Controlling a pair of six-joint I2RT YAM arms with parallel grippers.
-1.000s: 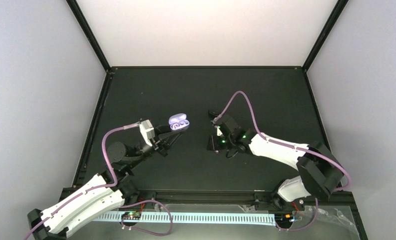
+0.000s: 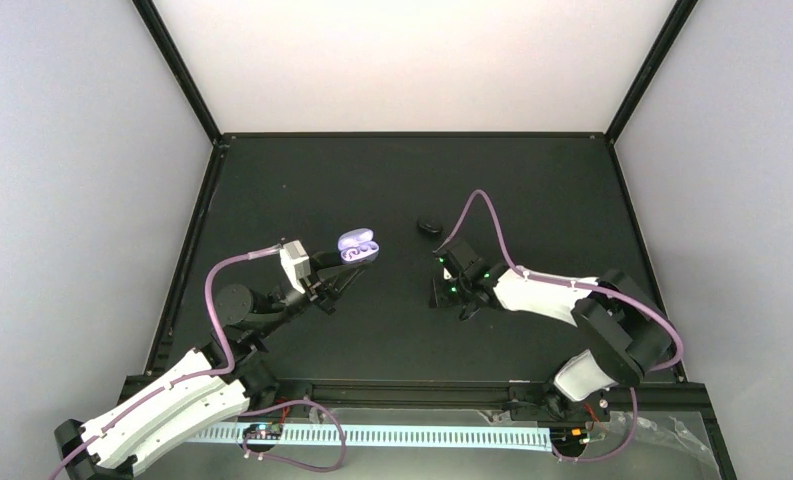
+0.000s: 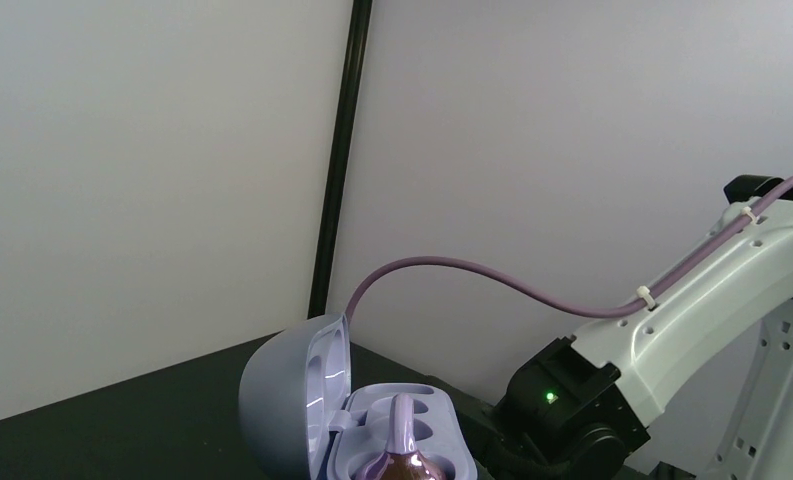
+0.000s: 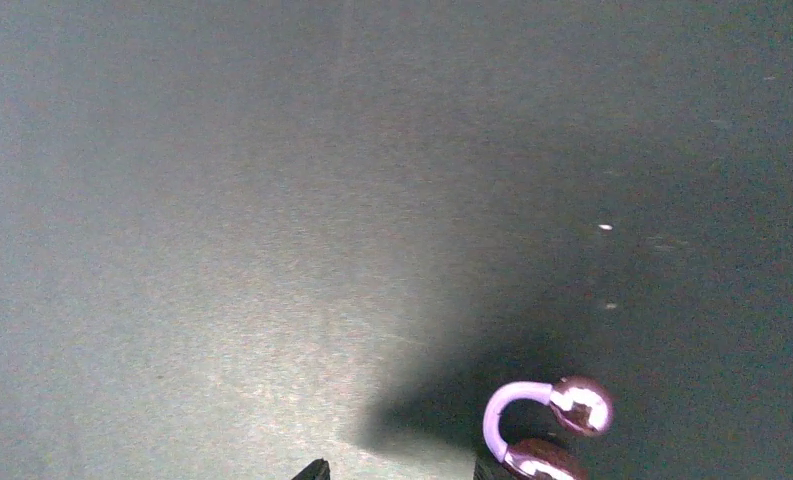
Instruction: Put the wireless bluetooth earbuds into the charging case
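The lilac charging case (image 2: 360, 253) is held off the table at left-centre, its lid up, with my left gripper (image 2: 350, 263) shut on it. In the left wrist view the open case (image 3: 372, 393) shows its slotted tray, and one purple earbud (image 3: 402, 425) stands in or over it; how deep it sits cannot be told. On the dark table, the right wrist view has the other earbud (image 4: 518, 392), a lilac loop with two shiny dark ends. It lies by the right fingertip of my right gripper, which is open with nothing between its fingers. From above, the right arm hides this earbud.
A small black object (image 2: 429, 227) lies on the table just behind my right gripper. Purple cables (image 2: 497, 215) arch over both arms. The back of the table and the middle strip between the arms are clear.
My right gripper has shifted a little to the right in the top view, uncovering more of the small black object. The left arm and the case have stayed still.
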